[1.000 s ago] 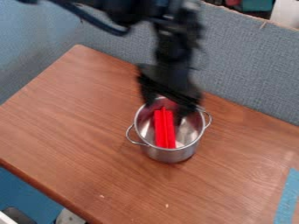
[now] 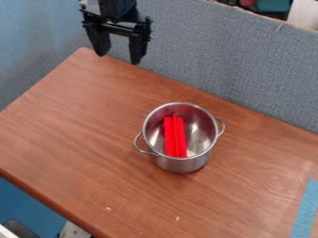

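Observation:
A steel pot (image 2: 179, 163) with two side handles stands on the wooden table, right of centre. Inside it lie red bar-shaped pieces (image 2: 176, 137), side by side. My black gripper (image 2: 117, 54) hangs high at the back left of the table, clear of the pot, open with nothing seen between its fingers.
The wooden table (image 2: 87, 130) is bare to the left and front of the pot. Grey padded walls (image 2: 224, 65) bound the back and left. A light blue strip (image 2: 304, 209) lies at the right.
My gripper has moved from over the pot up and to the back left, away from it. The pot and red pieces now show uncovered, in the same place.

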